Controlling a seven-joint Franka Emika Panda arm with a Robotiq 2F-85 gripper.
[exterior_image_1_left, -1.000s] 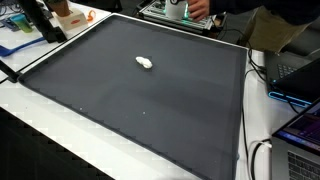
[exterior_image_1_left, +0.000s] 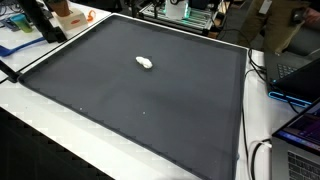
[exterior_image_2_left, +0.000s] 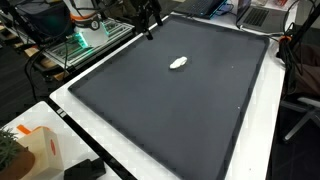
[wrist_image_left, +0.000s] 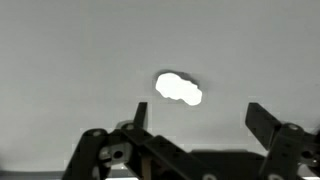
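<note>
A small white object (exterior_image_1_left: 144, 62) with a lumpy outline lies flat on the dark grey board, toward its far part. In exterior view 2 the same white object (exterior_image_2_left: 178, 62) sits alone on the bare surface. From the wrist view, the white object (wrist_image_left: 178, 88) shows ahead of my gripper, in the space between the two fingers and beyond their tips. The fingers stand wide open with nothing between them. In exterior view 2 the dark gripper (exterior_image_2_left: 148, 30) is near the board's far left edge, apart from the white object.
The grey board (exterior_image_2_left: 130, 100) is otherwise clear. A laptop (exterior_image_1_left: 298, 165) and cables lie along the right side in exterior view 1. A cardboard box (exterior_image_2_left: 40, 150) stands at lower left in exterior view 2.
A person at the top right of exterior view 1 has drawn back to the right, away from the board. The white object has stayed in place.
</note>
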